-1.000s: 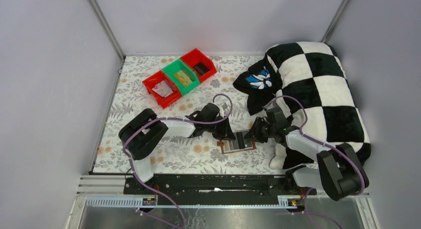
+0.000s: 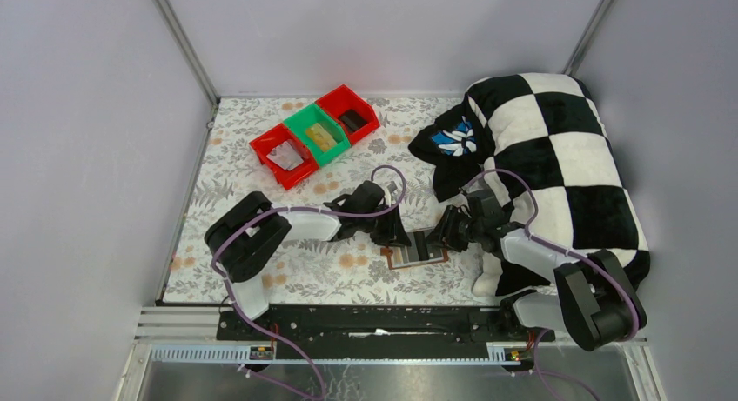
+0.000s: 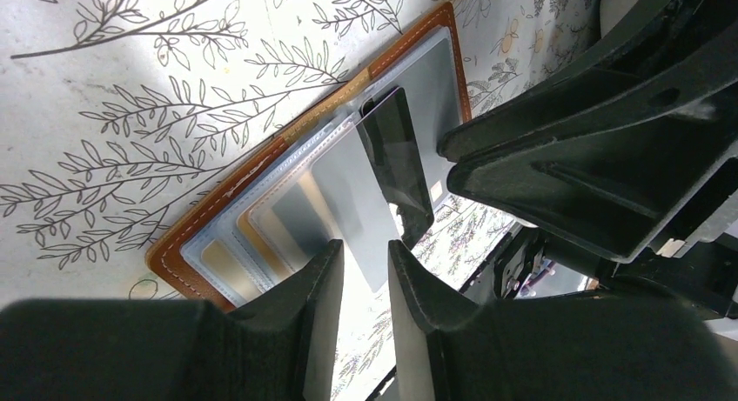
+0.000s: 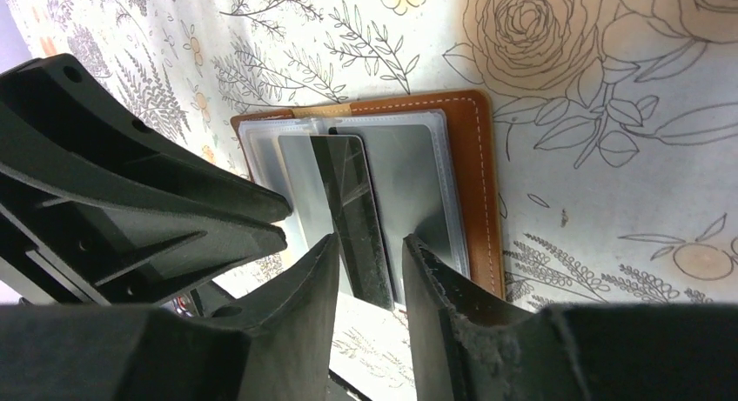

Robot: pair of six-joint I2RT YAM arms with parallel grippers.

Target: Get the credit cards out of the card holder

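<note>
The brown leather card holder (image 2: 418,262) lies open on the floral cloth, with clear sleeves (image 4: 409,183) holding cards; a card with a dark stripe (image 4: 357,218) lies across the middle. My left gripper sits low over the holder, its fingertips at the edge of that upper sleeve, slightly parted. My right gripper is on the other side, fingertips near the striped card, parted with nothing clearly between them. In each wrist view, the other gripper's black body hangs over the holder's far part.
Red and green bins (image 2: 315,132) stand at the back left. A checkered cushion (image 2: 579,157) and a black cloth (image 2: 435,157) with a blue pattern fill the right side. The cloth left of the arms is clear.
Both arms have shifted only very slightly around the card holder; the holder stays where it was.
</note>
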